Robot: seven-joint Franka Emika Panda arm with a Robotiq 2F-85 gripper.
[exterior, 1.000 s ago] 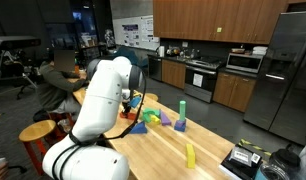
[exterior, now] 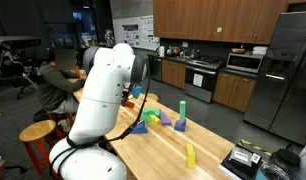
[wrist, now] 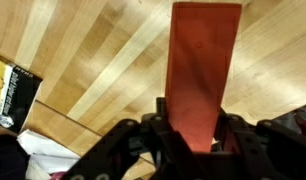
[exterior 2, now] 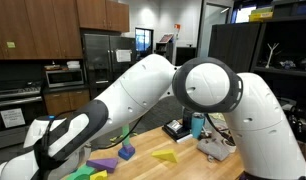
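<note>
A flat orange-red block [wrist: 201, 70] stands out from between the fingers of my gripper in the wrist view. The black fingers [wrist: 153, 128] are shut on its near end, and its far end points away over the wooden table [wrist: 103, 62]. In exterior view 1 the gripper is at the far end of the table, small and hard to make out. Exterior view 2 does not show the gripper clearly.
Several blocks lie on the table, among them a yellow one [exterior: 190, 156], an upright green one [exterior: 182, 110], a blue one [exterior: 180, 125] and a purple one [exterior: 165, 118]. A black-topped box [exterior: 243, 158] is at the near right. Bare wood surrounds the yellow block.
The upper part of the arm has risen in exterior view 1, and the gripper end has come up a little. The loose blocks in the foreground look unmoved.
</note>
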